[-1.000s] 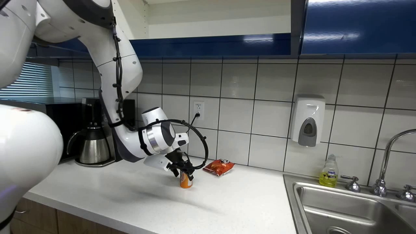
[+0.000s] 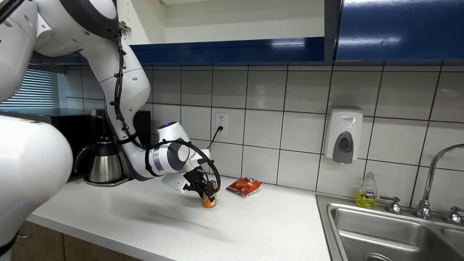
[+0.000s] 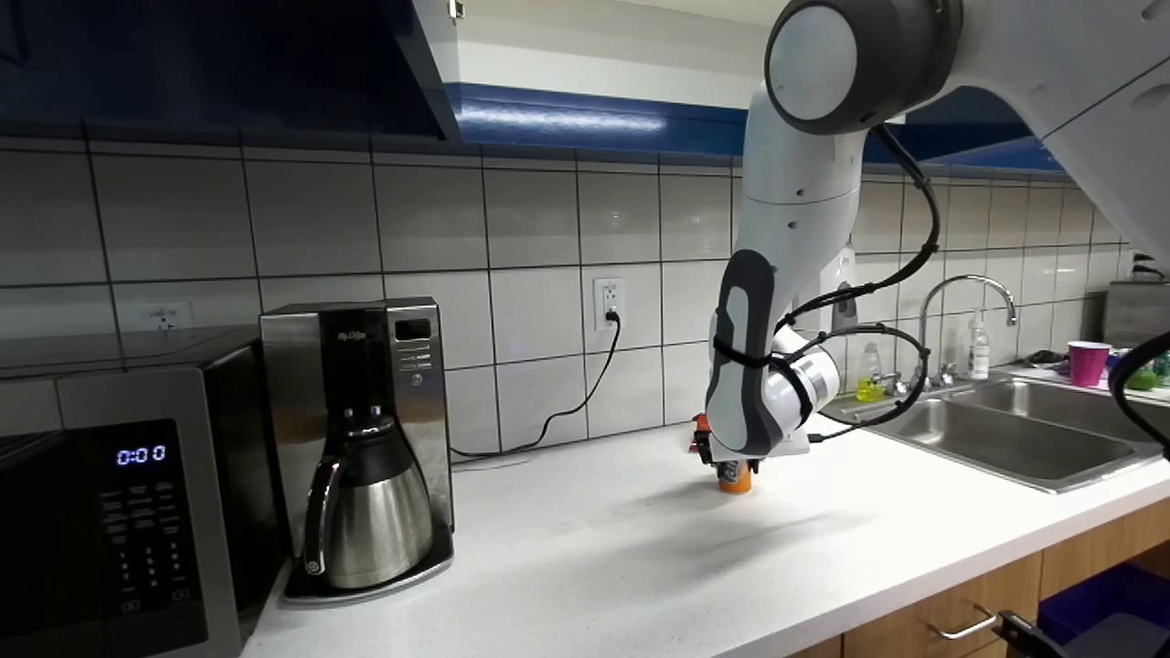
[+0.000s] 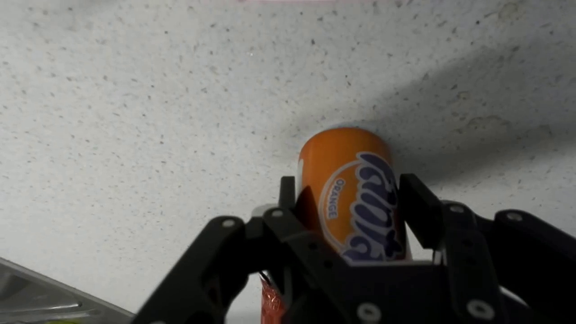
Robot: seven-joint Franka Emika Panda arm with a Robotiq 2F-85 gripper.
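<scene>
An orange soda can (image 4: pixel 345 183) with a blue-lettered label fills the space between the black fingers of my gripper, which is shut on it. In exterior view 1 the can (image 2: pixel 209 202) is at the counter surface, its upper part hidden by the gripper (image 2: pixel 205 193) and cables. From the other side, in exterior view 2, only the lower part of the can (image 3: pixel 734 478) shows below the hand; whether it touches the counter is hard to tell.
A red snack bag (image 2: pixel 244 186) lies right behind the can, near the tiled wall. To the right are a soap bottle (image 2: pixel 367 191) and a steel sink (image 2: pixel 391 232). A coffee maker (image 3: pixel 373 450) and microwave (image 3: pixel 121 493) stand left. Open counter lies in front.
The arm's upper links have shifted left and the wrist has turned. Fingers have closed in on the can, which sits very slightly right of and higher than before in the view.
</scene>
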